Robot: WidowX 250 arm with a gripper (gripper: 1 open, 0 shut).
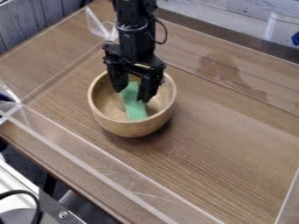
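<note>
A wooden bowl (108, 114) stands on the table, with a green object (135, 108) lying inside it. My black gripper (135, 86) hangs from above over the bowl, its fingers open either side of the upper part of the green object. Whether the fingers touch the object is hard to tell, and the gripper hides part of it.
The wooden table (216, 140) is clear to the right and front of the bowl. A blue object (282, 24) is at the top right. Cables and white fittings lie at the lower left, off the table's edge.
</note>
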